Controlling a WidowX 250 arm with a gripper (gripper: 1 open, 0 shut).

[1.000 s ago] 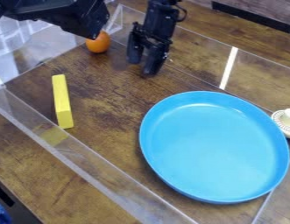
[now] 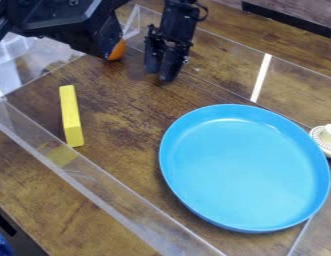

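My gripper (image 2: 98, 30) is a dark shape at the top middle, to the right of an orange round object (image 2: 116, 51) that my arm partly hides; its two fingers point down. A yellow bar (image 2: 70, 115) lies on the wooden surface at the left. A large blue plate (image 2: 243, 168) fills the lower right.
My dark gripper (image 2: 168, 55) with a cable sits at the top middle, its fingers part open. A white ribbed round object (image 2: 325, 140) is at the right edge. Clear plastic edging runs along the left and bottom. The wood between bar and plate is clear.
My arm at the top left has moved down over the orange object, covering more of it.
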